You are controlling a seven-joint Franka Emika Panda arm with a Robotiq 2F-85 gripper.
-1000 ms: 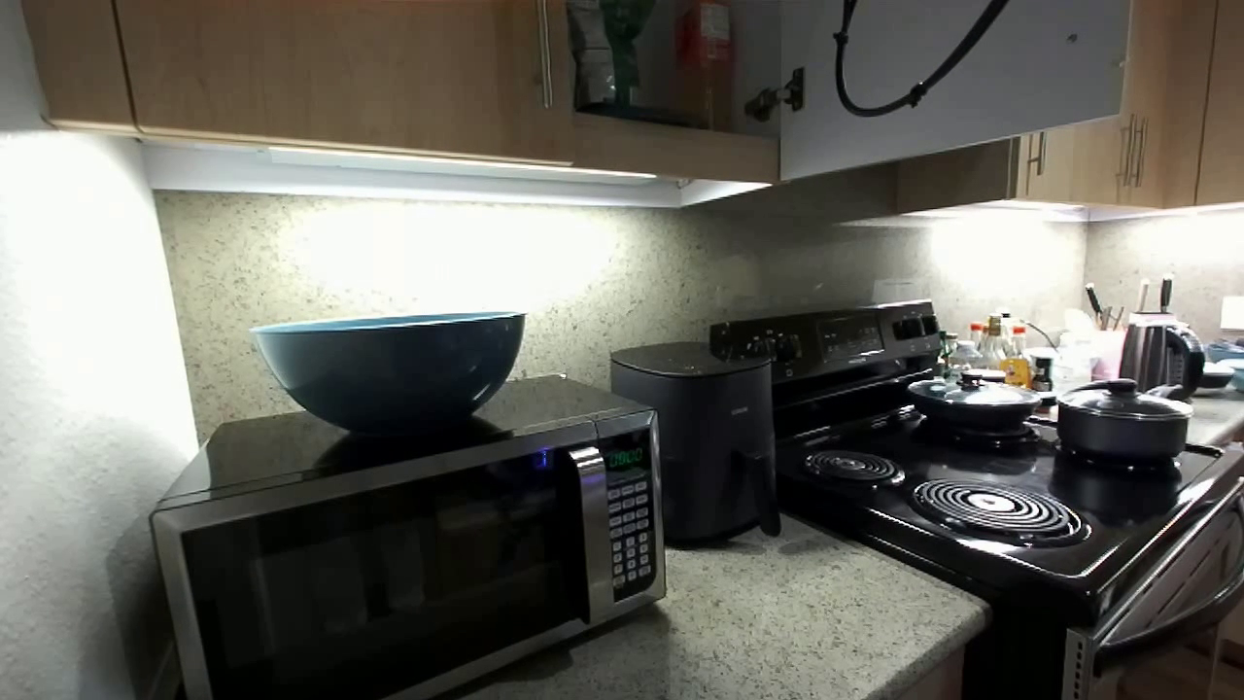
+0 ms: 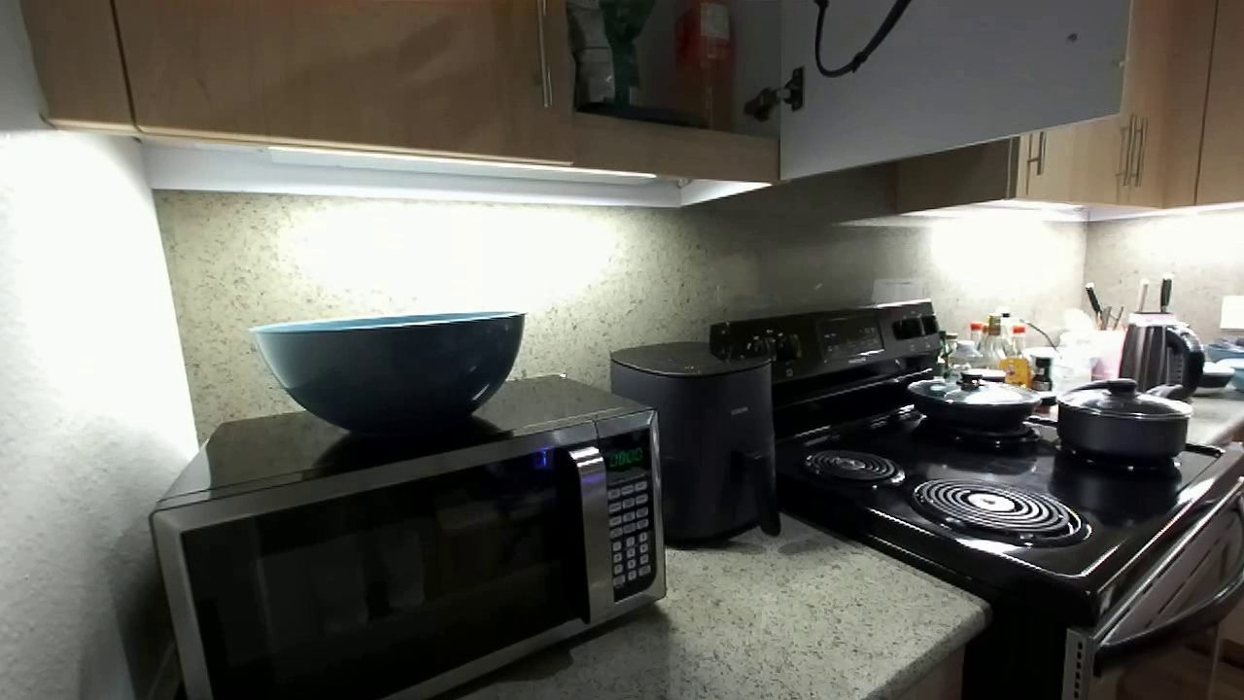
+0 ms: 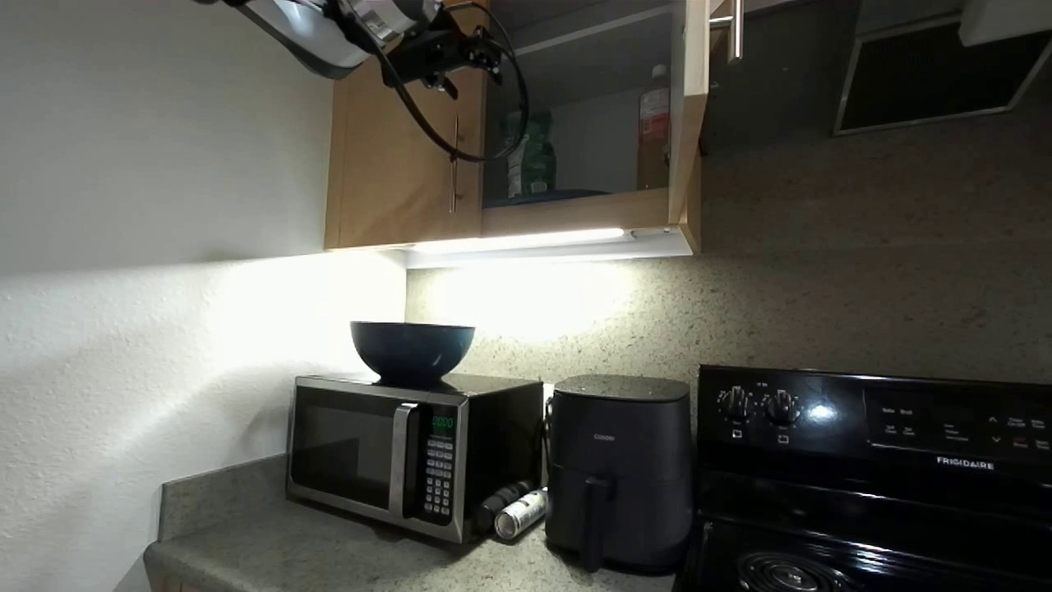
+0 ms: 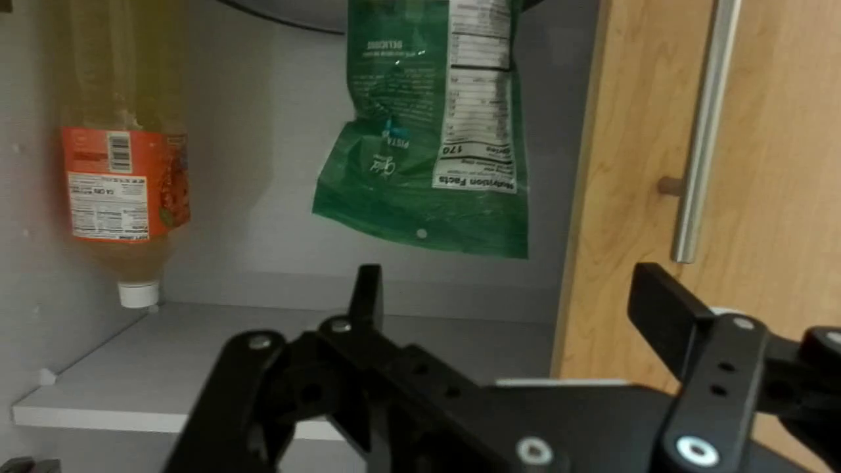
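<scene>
In the wrist view, which shows the cupboard upside down, my gripper stands open with nothing between its fingers. Beyond it inside the open cupboard are a green bag (image 4: 433, 134) with a nutrition label and a bottle (image 4: 125, 185) with an orange label and white cap. Exterior view 2 has the gripper (image 3: 468, 74) high at the upper left, in front of the cupboard and apart from both items. There, the green bag (image 3: 538, 158) is on the left of the compartment and the bottle (image 3: 653, 118) at its right. Exterior view 1 shows only the arm's cable (image 2: 865, 52).
An open cupboard door (image 3: 693, 108) stands at the compartment's right; the closed door with a bar handle (image 4: 707, 130) is beside the opening. Below, a blue bowl (image 3: 412, 350) rests on the microwave (image 3: 345, 434), next to an air fryer (image 3: 619, 464) and the stove (image 2: 1003, 502).
In exterior view 1 the arm's cable has moved up and to the left. The bowl, microwave and cupboard items there stay where they were.
</scene>
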